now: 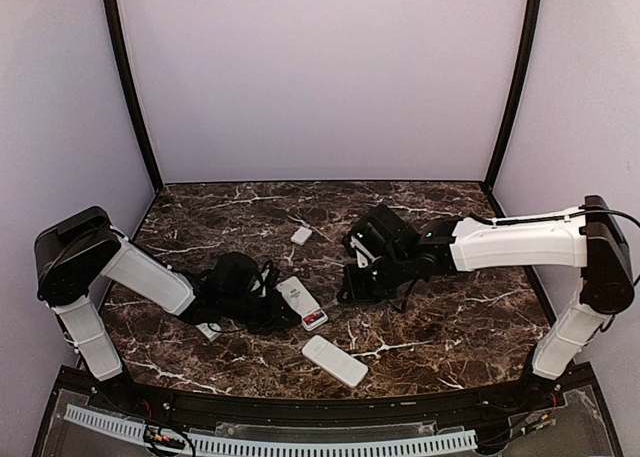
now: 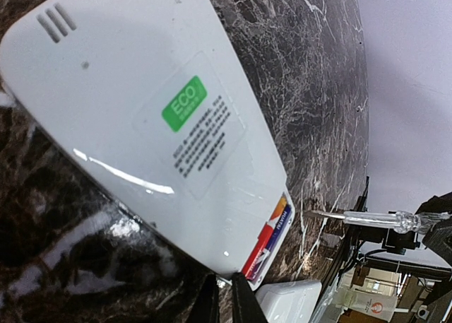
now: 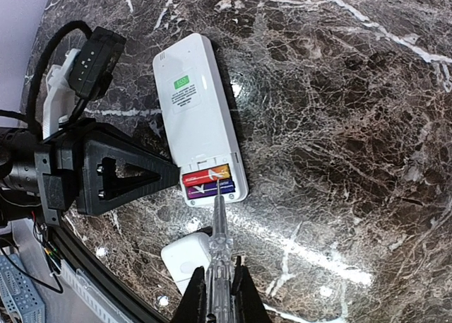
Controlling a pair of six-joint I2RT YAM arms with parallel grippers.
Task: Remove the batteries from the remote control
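Observation:
The white remote lies back-up, its compartment showing an orange battery and a purple battery. My left gripper is shut at the compartment end of the remote, against its edge. My right gripper is shut on a clear screwdriver, whose metal tip points down at the batteries. In the left wrist view the screwdriver is beside the remote with its tip just clear of it.
A white piece lies nearer the front edge. A small white piece lies farther back, and another is partly under the left arm. The marble table is mostly clear at back and right.

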